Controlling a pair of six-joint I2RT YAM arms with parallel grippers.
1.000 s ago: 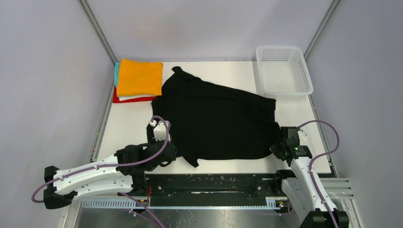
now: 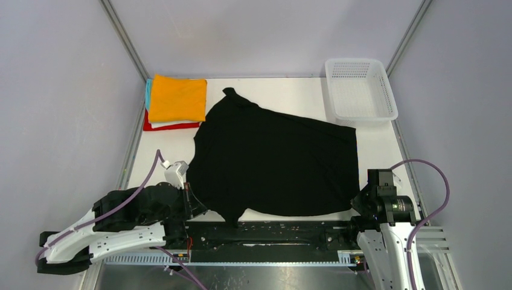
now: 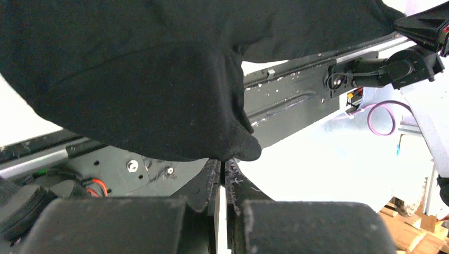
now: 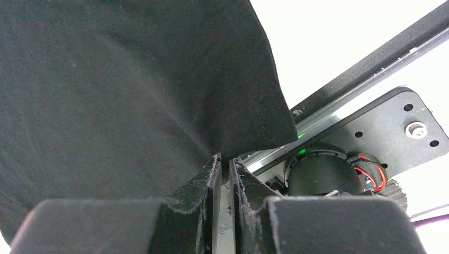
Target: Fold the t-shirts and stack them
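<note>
A black t-shirt [image 2: 272,163] lies spread over the middle of the table, its lower left part hanging at the front edge. My left gripper [image 2: 194,211] is at that lower left corner; in the left wrist view its fingers [image 3: 238,180] are shut at the edge of the fabric [image 3: 159,106]. My right gripper [image 2: 357,206] is at the lower right corner, shut on the shirt, which reaches between its fingertips. A folded stack with an orange shirt [image 2: 177,98] on top, over white, red and light blue ones, sits at the back left.
A white basket [image 2: 361,115] stands at the back right. Bare table [image 2: 157,157] shows left and right of the shirt. The front edge drops to a dark rail with hardware.
Both grippers have moved toward the front edge and apart, my left one leftward, my right one rightward. The shirt's lower edge has shifted toward the front and spread wider.
</note>
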